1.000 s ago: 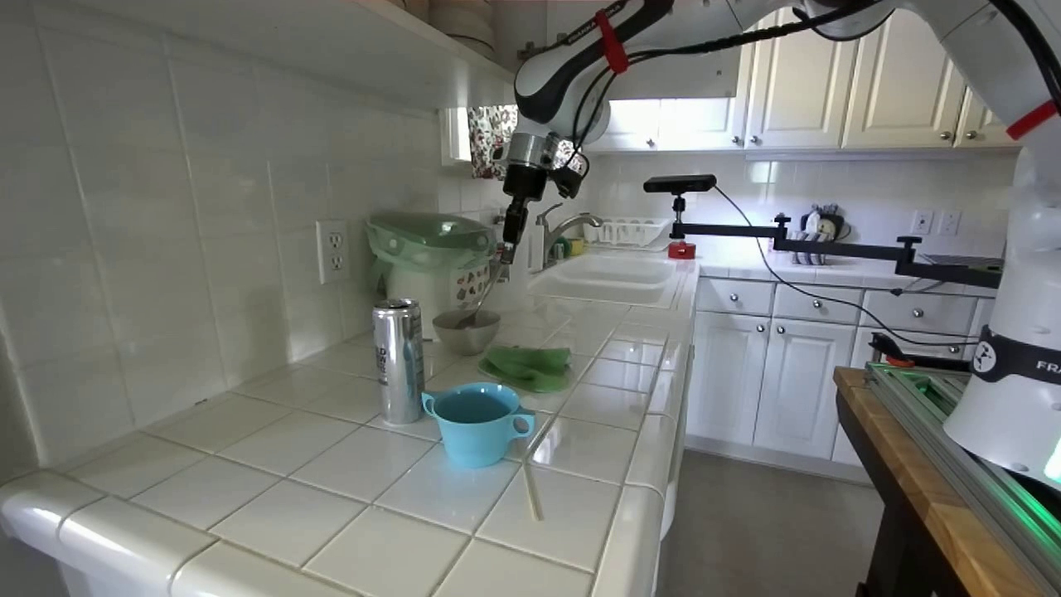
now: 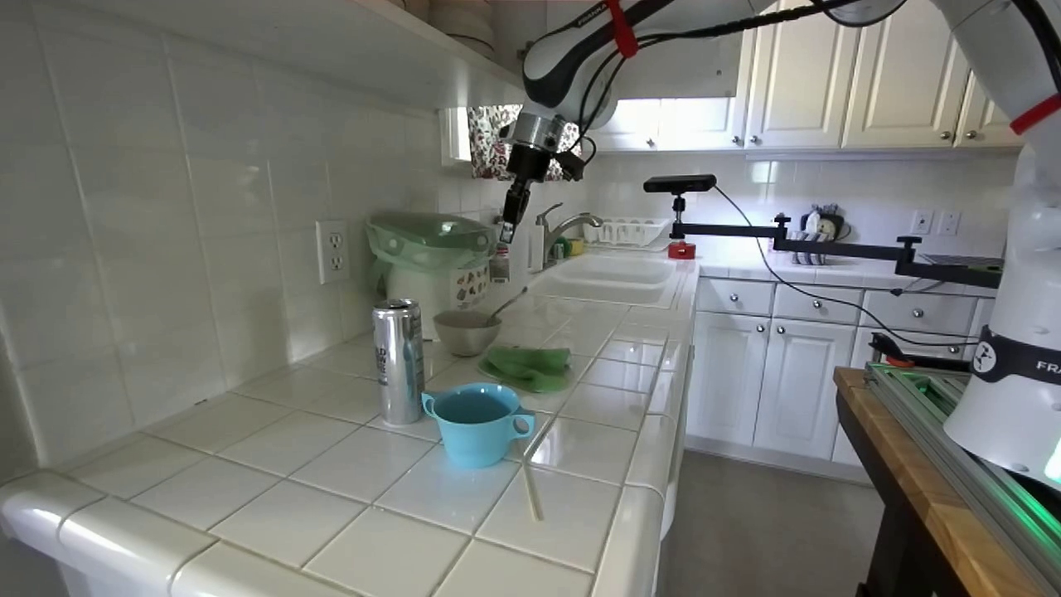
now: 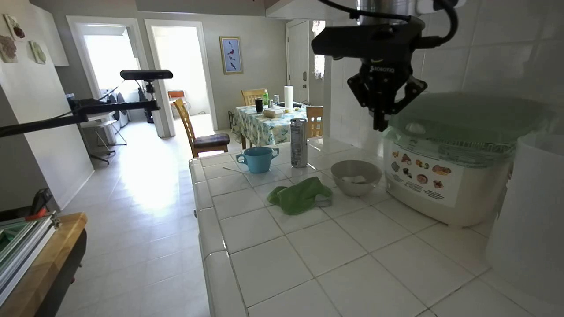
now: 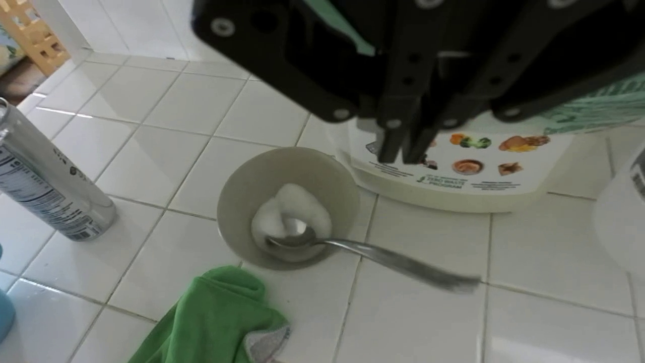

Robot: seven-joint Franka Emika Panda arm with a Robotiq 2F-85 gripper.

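Observation:
A metal spoon (image 4: 399,261) rests with its bowl end on a white lump (image 4: 302,202) inside the grey bowl (image 4: 239,181). Its handle leans out across the rim, and the handle's end looks blurred. Above and behind the bowl hangs my gripper, apart from the spoon. Its fingers are close together, with only a narrow gap and nothing visible in it. From the second exterior view, the gripper (image 3: 380,126) is over the counter beside the food-scrap bin.
The lidded bin (image 3: 423,195) stands close behind the bowl. A green cloth (image 3: 298,196), a silver can (image 2: 399,363) and a turquoise two-handled cup (image 2: 477,428) are nearby. A thin stick (image 2: 533,494) lies near the bare front counter.
The spoon stood steeply up toward my gripper; now it leans low over the bowl's rim, away from the fingers. My gripper has risen slightly.

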